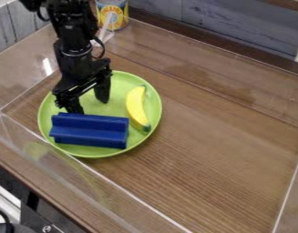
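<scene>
My black gripper [79, 87] is open, its fingers spread low over the back left of a green plate [115, 89]. A blue block [90, 132], long and boxy, lies across the plate's front. A yellow banana [137, 106] rests on the plate's right side. Whether anything small lies under the fingers is hard to tell.
A can [112, 14] with a yellow and blue label stands at the back beside the arm. The wooden table [218, 127] is clear to the right. A pale edge runs along the left.
</scene>
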